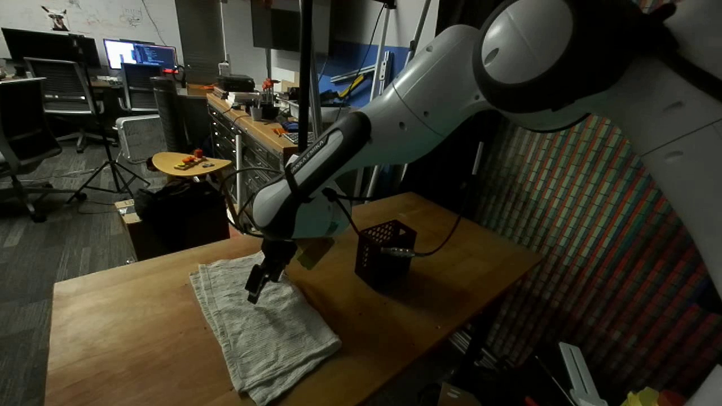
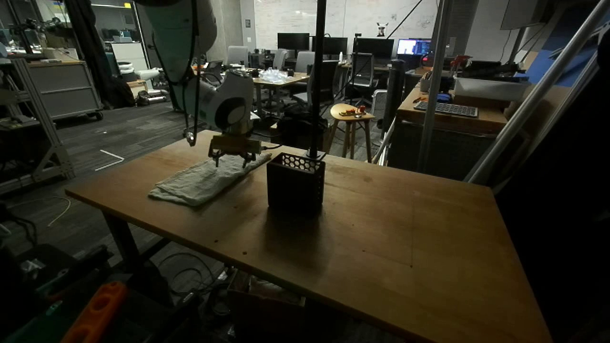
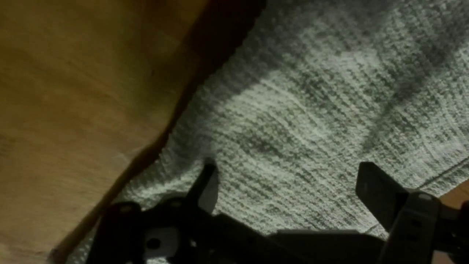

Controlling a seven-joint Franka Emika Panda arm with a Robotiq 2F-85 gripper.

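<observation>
A pale grey-white folded cloth [image 1: 267, 331] lies flat on the wooden table, its ribbed weave filling much of the wrist view. Over its far part, close above the fabric, my gripper [image 1: 254, 291] points downward. The fingers stand wide apart, and only cloth [image 3: 281, 145] shows beneath the gap between the two fingers. One finger is near the cloth's edge; whether the tips touch the fabric I cannot tell. In exterior view 2 the gripper [image 2: 235, 162] hangs over the far end of the cloth [image 2: 197, 180].
A black perforated basket [image 2: 294, 186] stands upright on the table [image 2: 371, 240], beside the cloth. My arm's cable passes in front of it in exterior view 1. A dark pole [image 2: 319, 80] rises at the table's back edge. The table is bare beyond the basket.
</observation>
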